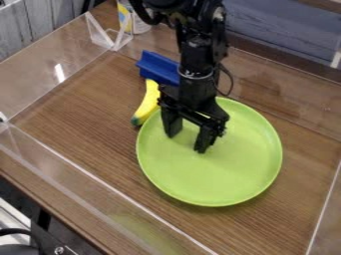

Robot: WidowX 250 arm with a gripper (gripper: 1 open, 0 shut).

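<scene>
My black gripper (189,125) hangs down from the top over a large light-green plate (206,174), its open fingers low above or on the plate's back half, with nothing visible between them. A yellow banana (147,98) with a green end lies just left of the plate, beside the gripper. A blue block or container (156,67) stands behind the banana, partly hidden by the arm.
The wooden table (80,129) is clear at the left and right. A white and yellow object (127,16) stands at the back left. Wall edges border the top and left.
</scene>
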